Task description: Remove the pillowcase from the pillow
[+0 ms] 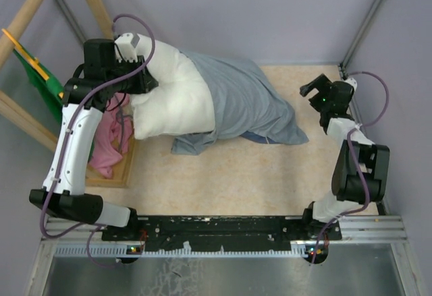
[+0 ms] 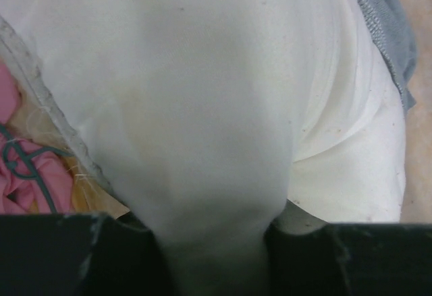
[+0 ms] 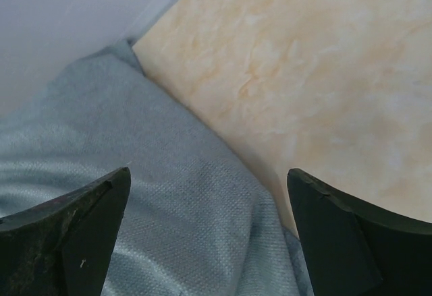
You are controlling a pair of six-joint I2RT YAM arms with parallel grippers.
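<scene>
The white pillow [image 1: 177, 102] lies at the back left in the top view, its right part inside the grey-blue pillowcase [image 1: 244, 100]. My left gripper [image 1: 148, 82] is at the pillow's bare left end. In the left wrist view, a bunched fold of the white pillow [image 2: 209, 121] fills the space between both fingers. Off the pillowcase's far right corner, my right gripper [image 1: 310, 101] is open. The right wrist view shows the grey cloth [image 3: 182, 168] below its spread fingers [image 3: 101, 208], with nothing gripped.
A wooden frame and box [image 1: 111, 178] with pink cloth [image 1: 106, 137] stand on the left, close to the left arm. Bare table [image 1: 229, 181] stretches in front of the pillow. Grey walls close off the back and right.
</scene>
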